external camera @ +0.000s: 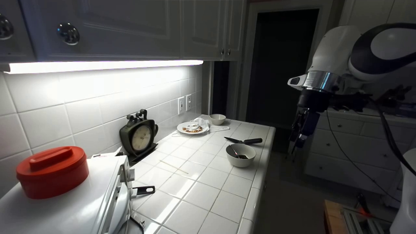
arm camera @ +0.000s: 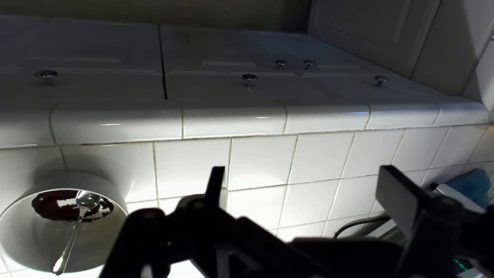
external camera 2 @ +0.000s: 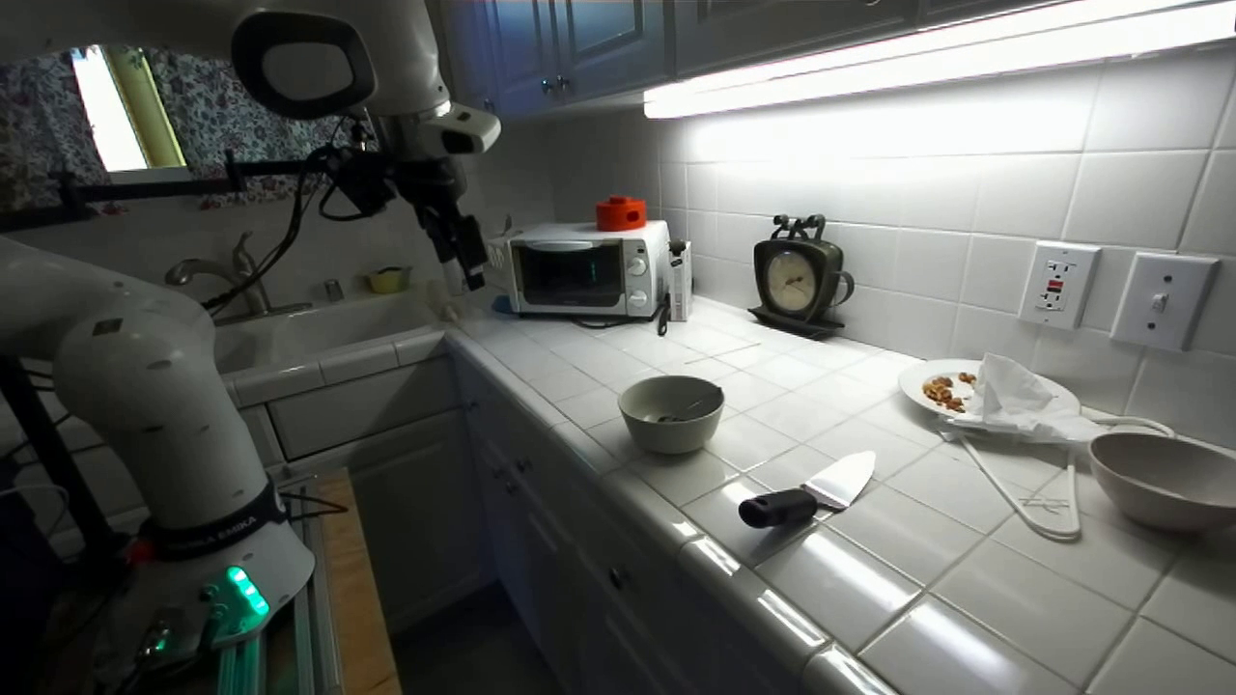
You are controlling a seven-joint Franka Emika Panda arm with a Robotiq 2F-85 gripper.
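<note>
My gripper is open in the wrist view, its two fingers wide apart with only countertop behind the gap. From outside, the gripper (external camera: 295,145) hangs high off the counter's front edge, touching nothing. A pale bowl (external camera: 241,160) stands upright near that edge; the wrist view has the bowl (arm camera: 27,241) at lower left, with a metal spoon (arm camera: 73,238) leaning inside over dark contents. Behind it lies a black-handled cake server (external camera: 253,140). At the back, a white plate (external camera 2: 927,400) carries brown crumbs and a crumpled napkin (external camera 2: 1017,394).
Another bowl (external camera 2: 1170,486) stands past the plate, near a white looped utensil (external camera 2: 1060,533). A toaster oven (external camera 2: 585,272) bears a red lidded container (external camera 2: 621,214). A dark clock-faced scale (external camera: 142,136) stands by the wall. A thin stick (external camera: 173,167) lies mid-counter; much of the front counter is clear.
</note>
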